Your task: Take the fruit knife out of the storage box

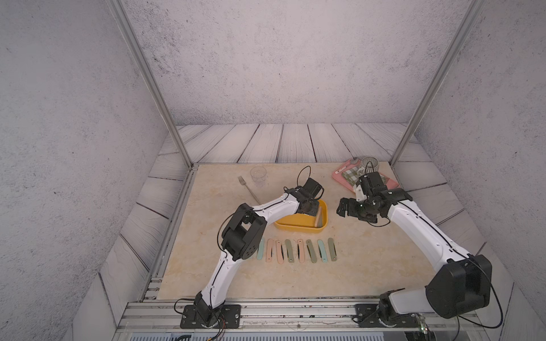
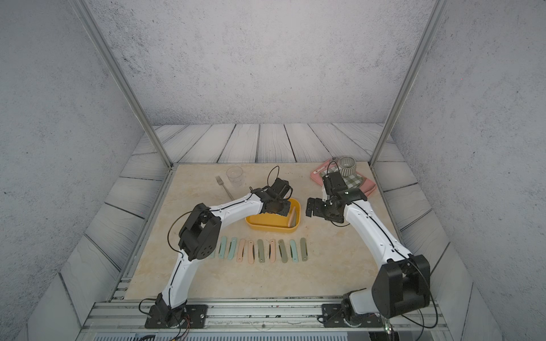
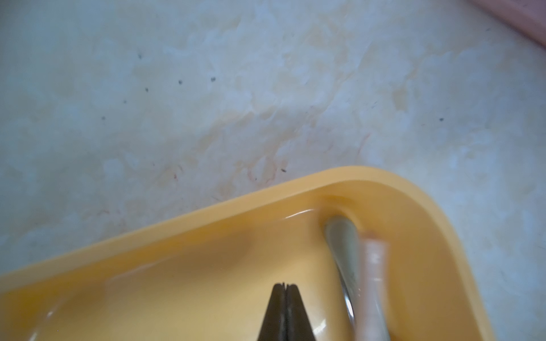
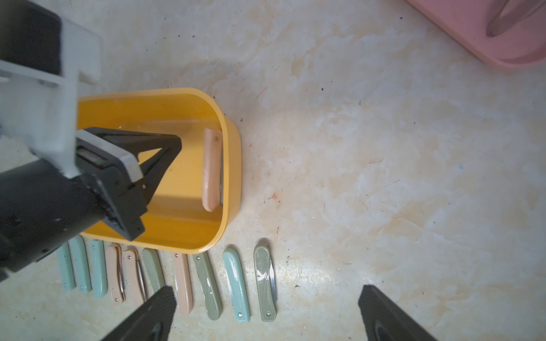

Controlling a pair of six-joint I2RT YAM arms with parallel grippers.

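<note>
The yellow storage box (image 4: 187, 241) stands mid-table. Inside it, along its right end, a pink-handled fruit knife (image 4: 212, 170) leans beside a grey-green one (image 3: 343, 241), partly over it. The pink knife looks blurred in the left wrist view. Over the box's interior, my left gripper is shut with its tips together and nothing between them; the pink knife lies just to the right of it, apart. My right gripper stands open over bare table to the right of the box, holding nothing.
A row of folded knives in green, blue and pink (image 4: 233, 284) lies in front of the box. Behind left are a fork (image 1: 248, 188) and a clear cup (image 1: 258, 173). A pink tray (image 1: 343, 180) with cloth and glass sits back right. The right front table is bare.
</note>
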